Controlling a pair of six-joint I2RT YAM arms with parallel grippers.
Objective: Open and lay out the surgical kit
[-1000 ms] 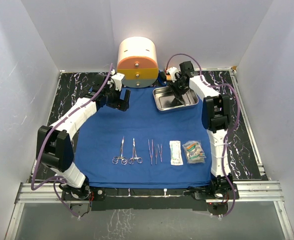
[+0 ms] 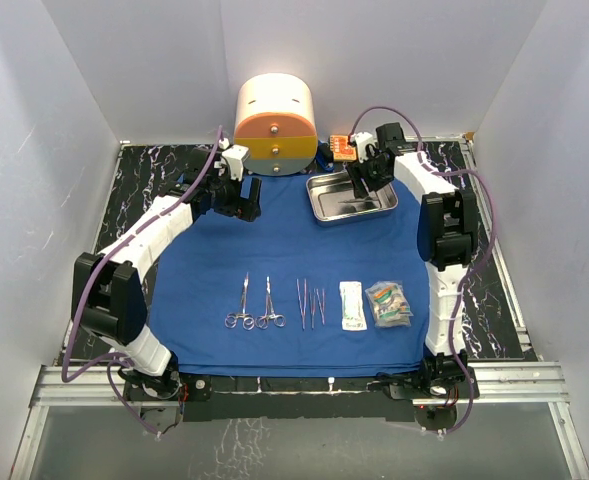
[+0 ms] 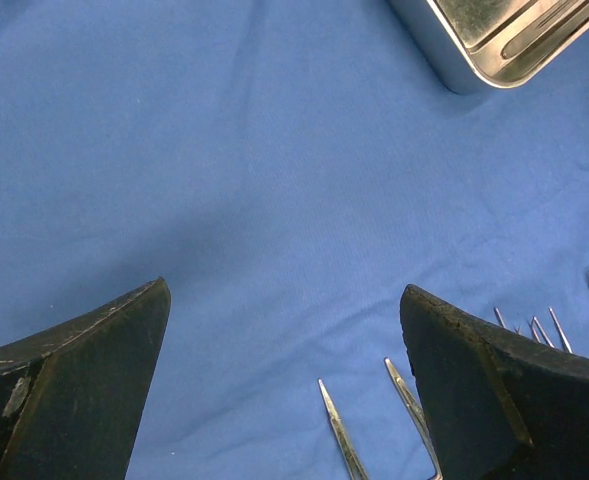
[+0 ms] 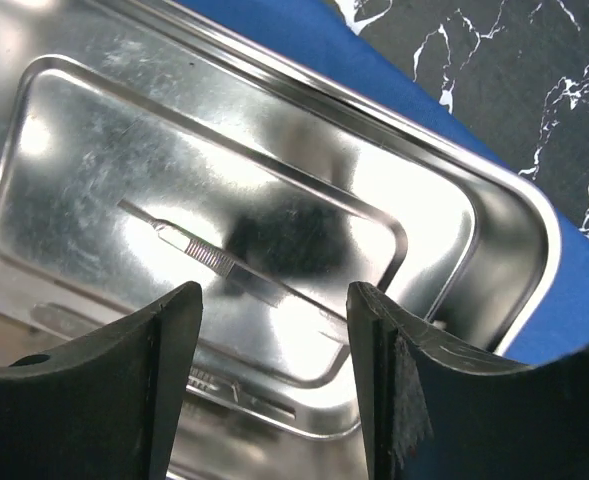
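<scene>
The steel tray (image 2: pixel 319 208) stands at the back right of the blue cloth. Inside it lies a scalpel (image 4: pixel 214 257) with a flat metal handle; a second slim instrument (image 4: pixel 239 396) lies near the tray's front side. Over the tray my right gripper is part open, nothing held, its fingers either side of the scalpel's handle end. My left gripper (image 2: pixel 250 200) is open and empty above the cloth, left of the tray. Two scissor-handled clamps (image 2: pixel 244 305), several tweezers (image 2: pixel 312 305), a white packet (image 2: pixel 352 306) and a clear bag (image 2: pixel 389 304) lie along the front.
An orange and yellow rounded cabinet (image 2: pixel 275 120) stands at the back, an orange box (image 2: pixel 342 148) beside it behind the tray. The cloth's middle (image 2: pixel 244 250) is free. Dark marble (image 2: pixel 479 280) shows at the sides.
My right gripper has shifted rightward over the tray, and its arm has moved right too. The left arm stays where it was, as do the laid-out instruments.
</scene>
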